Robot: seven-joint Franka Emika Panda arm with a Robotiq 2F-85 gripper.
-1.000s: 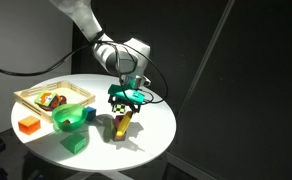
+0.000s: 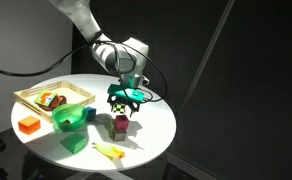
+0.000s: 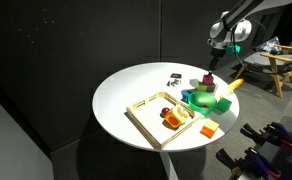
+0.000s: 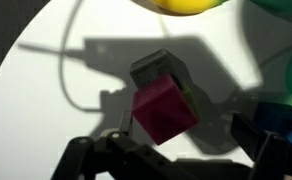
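My open gripper has nothing between its fingers in the wrist view. Ahead of it, between the line of the two fingers, a maroon cube (image 4: 164,110) shows its near face, with a grey block (image 4: 158,68) just behind. Some yellow-green shows at the maroon cube's side; whether it rests on these blocks is hard to tell. The yellow banana (image 2: 108,150) is in mid-air in front of the blocks, apart from the gripper; part of it crosses the wrist view's top edge. From exterior view 1, the maroon cube (image 2: 121,123) stands below the gripper (image 2: 124,100).
A green bowl (image 2: 69,118) and blue block (image 4: 279,119) lie beside the blocks. A green block (image 2: 75,144) and orange block (image 2: 29,125) are near the table's front. The wooden tray (image 3: 146,122) holds several colourful items. Free table (image 3: 121,95) lies beyond the tray.
The banana, earlier slanted in front of the maroon cube, is now lower in mid-air towards the front left. The arm looks nearly unmoved.
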